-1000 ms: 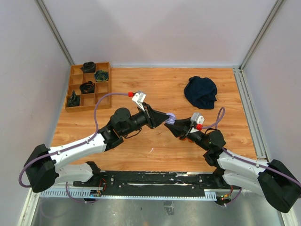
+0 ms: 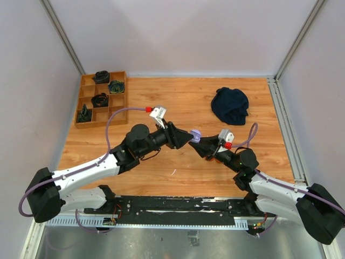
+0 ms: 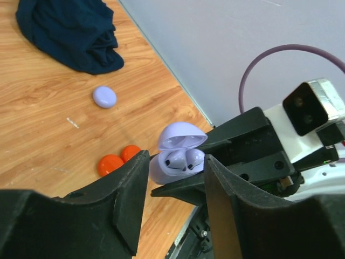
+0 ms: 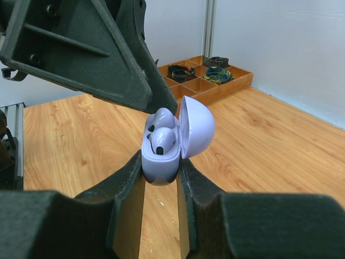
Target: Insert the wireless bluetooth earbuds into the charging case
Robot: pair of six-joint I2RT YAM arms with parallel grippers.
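The lilac charging case (image 4: 161,167) is upright with its lid (image 4: 197,127) raised, and my right gripper is shut on its body. Two lilac earbuds, one in front (image 4: 163,139) and one behind (image 4: 164,118), sit side by side in the case's slots. In the left wrist view both earbud heads, the left one (image 3: 176,159) and the right one (image 3: 194,157), show below the lid. My left gripper is open, its fingers (image 3: 132,189) apart with nothing held between them. It stands right beside the case at the rear earbud, seen from the right wrist.
On the table lie a lilac oval piece (image 3: 104,97) and two orange-red round pieces, one larger (image 3: 110,164) and one smaller (image 3: 130,152). A dark blue cloth (image 2: 230,106) is at the back right. The wooden compartment box (image 2: 117,100) stands back left. Mid-table is clear.
The rear earbud has gone down into its slot. My left fingers have backed slightly to the left. The right gripper and case stay put.
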